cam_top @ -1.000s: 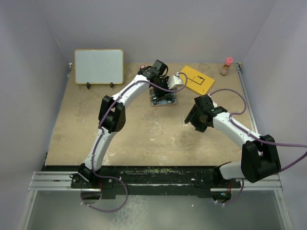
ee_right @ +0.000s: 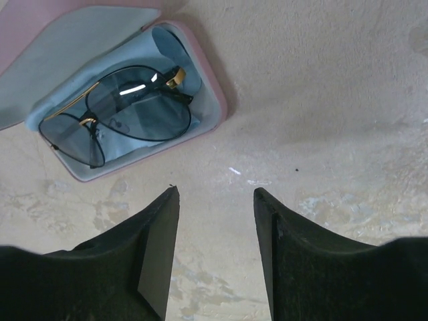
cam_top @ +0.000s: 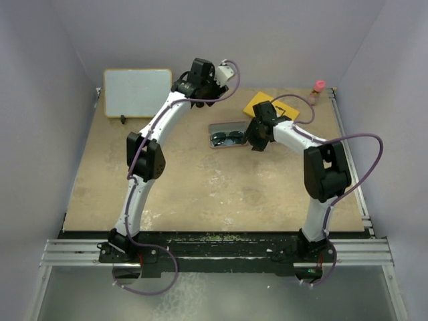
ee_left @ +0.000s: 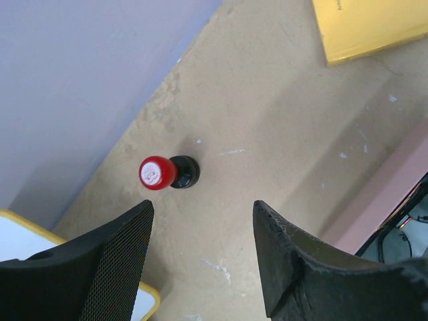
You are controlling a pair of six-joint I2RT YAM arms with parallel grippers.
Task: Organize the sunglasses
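Observation:
The sunglasses (ee_right: 144, 117) rest on a light blue cloth in an open pink case (cam_top: 229, 126) at the table's middle back, lid (ee_right: 70, 40) raised. My left gripper (cam_top: 207, 97) is above and behind the case; in its wrist view its fingers (ee_left: 107, 267) stand apart with nothing between, and part of the case (ee_left: 374, 200) shows at right. My right gripper (cam_top: 257, 140) is beside the case's right end; its fingers (ee_right: 150, 254) are apart and empty.
A whiteboard (cam_top: 138, 92) stands at back left. A red-topped object (ee_left: 158, 172) is on the table near it. A yellow book (cam_top: 261, 99) and a pink bottle (cam_top: 318, 90) are at back right. The front table is clear.
My left gripper has moved up and left, away from over the case. My right gripper has moved back and left, closer to the case's right end.

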